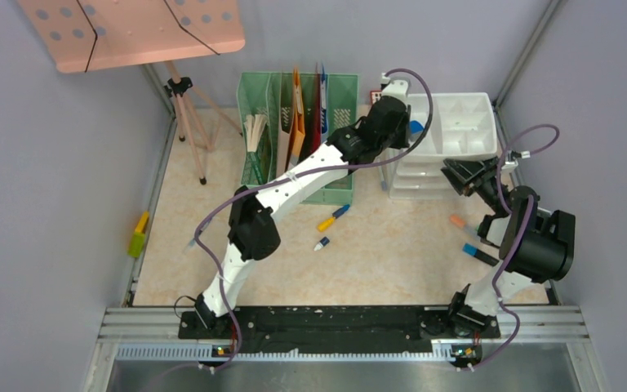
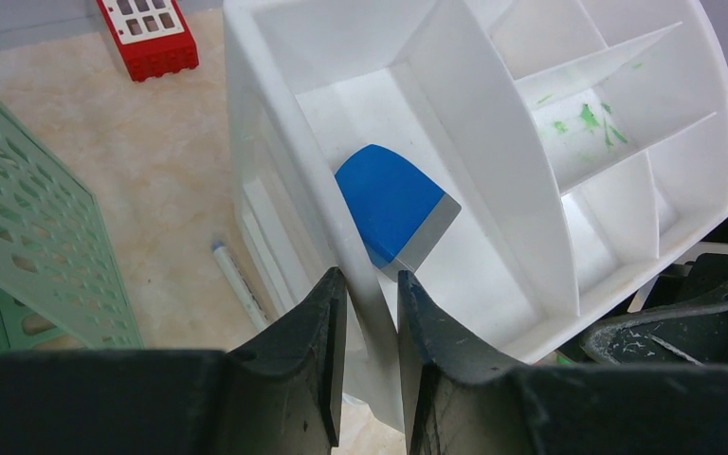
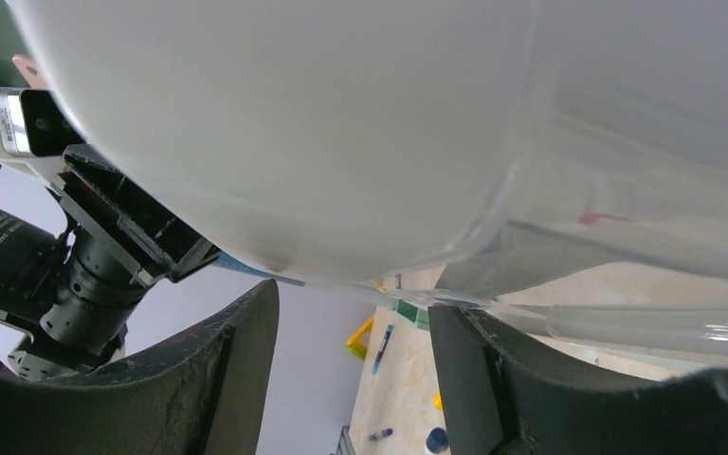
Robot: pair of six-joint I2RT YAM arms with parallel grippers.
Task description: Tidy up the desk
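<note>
The white drawer unit (image 1: pixel 429 175) stands at the back right, its top tray (image 2: pixel 493 275) divided into compartments. A blue eraser-like block (image 2: pixel 389 199) with a grey end lies in the tray's left compartment. My left gripper straddles the tray's side wall, one finger outside and one inside; whether both fingers press on the wall cannot be told. At the tray's front right corner, my right gripper has its fingers partly open, just below the large white front. Loose on the desk are a blue-and-yellow pen (image 1: pixel 333 217), a small white-and-blue tube (image 1: pixel 321 243), an orange marker (image 1: pixel 461 224) and a blue-and-black marker (image 1: pixel 480 254).
A green basket (image 1: pixel 249 90) with folders and white sticks stands left of the drawers. The pink board (image 1: pixel 139 37) on a tripod is at back left. A yellow-green item (image 1: pixel 139 234) rests by the left wall. Free room spreads across the middle front.
</note>
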